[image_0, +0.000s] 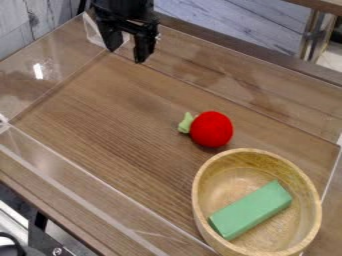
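My black gripper (127, 50) hangs at the top of the view, over the back left of the wooden tabletop, open with nothing visible between its fingers. A red round object (214, 130) with a green top lies right of the middle. At the lower right a pale yellow bowl (221, 180) holds a green block (251, 210).
Clear plastic walls (297, 60) border the back and right. The middle and left of the tabletop are clear.
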